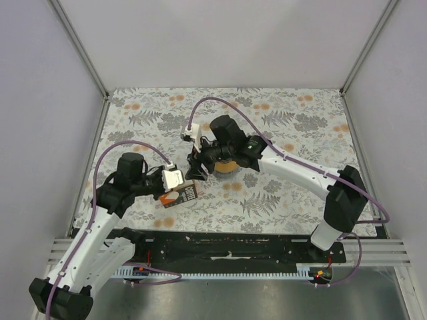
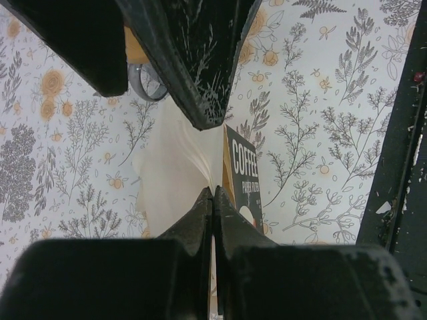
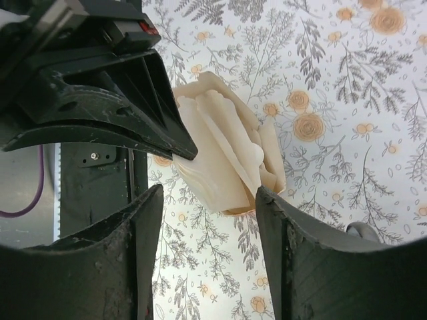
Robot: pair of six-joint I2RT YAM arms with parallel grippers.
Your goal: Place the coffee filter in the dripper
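An open box of coffee filters (image 2: 240, 177), lettered COFFEE PAPER FILTER, sits on the cloth with cream filters (image 3: 217, 147) spread out of it. My left gripper (image 1: 167, 188) is over the box, shut on a filter, whose pale edge runs into its fingertips in the left wrist view. My right gripper (image 1: 199, 170) stands part open just right of the box, its fingers on either side below the filters in its wrist view. The tan dripper (image 1: 225, 167) is mostly hidden under the right arm.
The patterned cloth (image 1: 293, 200) is clear at the right and at the back left. A black rail (image 1: 227, 257) runs along the front edge, and white walls bound the sides and back.
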